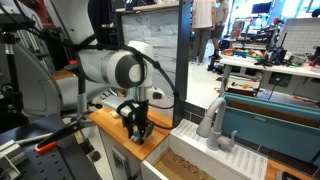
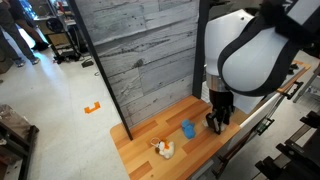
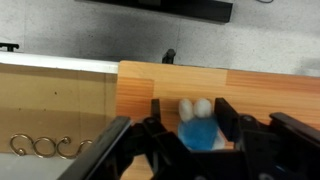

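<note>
In the wrist view a small blue and white object (image 3: 199,130) lies on the wooden surface between the fingers of my gripper. The fingers are part open, with a visible gap between the object and the left finger; the right finger (image 3: 232,128) is close beside it. From exterior view 1, my gripper (image 1: 137,131) is low over the wooden top and largely hides the object. Exterior view 2 shows my gripper (image 2: 216,122) down near the wood's front edge, the object there hard to make out.
Another blue item (image 2: 188,129) and a whitish-orange toy (image 2: 163,149) lie on the wood. An open drawer (image 1: 185,165) is beside the wooden top, and a grey tap-like fixture (image 1: 212,122) stands farther right. A plank wall (image 2: 150,55) rises behind.
</note>
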